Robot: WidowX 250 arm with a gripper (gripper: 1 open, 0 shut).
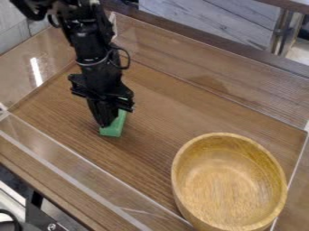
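Observation:
My gripper (107, 114) hangs low at the left middle of the wooden table, its fingertips at a green block (112, 126) lying on the surface. The dark gripper covers the upper part of the block, so whether it grips it or only rests over it is unclear.
A large yellow bowl (229, 180) stands at the front right. The centre and back right of the table (205, 81) are clear. Raised edges run along the back and sides.

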